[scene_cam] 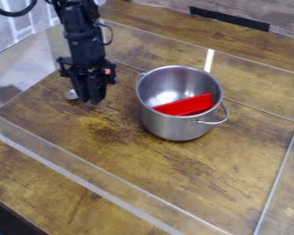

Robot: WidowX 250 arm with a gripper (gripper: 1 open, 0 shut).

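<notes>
My black gripper (85, 83) hangs over the left part of the table, low above a small silver object with a red part (73, 95), which it largely covers. Whether anything is between its fingers is hard to see; it looks shut. A large steel pot (162, 119) stands to the right, with a red block (186, 110) inside.
The wooden table (175, 184) is clear in front and to the right of the pot. A clear panel or edge runs along the left side. A dark edge lies at the back.
</notes>
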